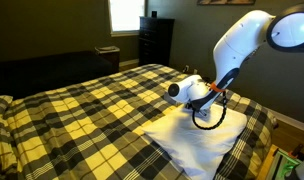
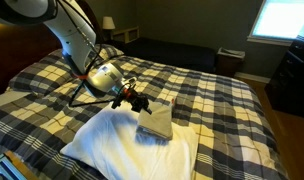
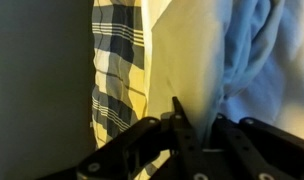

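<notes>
A beige-grey cloth [image 2: 157, 121] lies partly over a white sheet [image 2: 107, 140], its upper edge near my gripper [image 2: 138, 101]. In the wrist view the beige cloth [image 3: 182, 60] rises in a fold into my gripper, which is shut on it. A bluish-grey part of fabric [image 3: 254, 62] hangs on the right side of that fold. From the first exterior view, my gripper [image 1: 200, 105] is above the white sheet [image 1: 192, 140]; the fingertips are too small there to make out.
A plaid bedspread [image 1: 72, 125] covers the bed around the white sheet, with open room to the left. Plaid pillows [image 2: 52, 70] lie behind the arm. A dark dresser [image 1: 156, 40] stands beyond the bed.
</notes>
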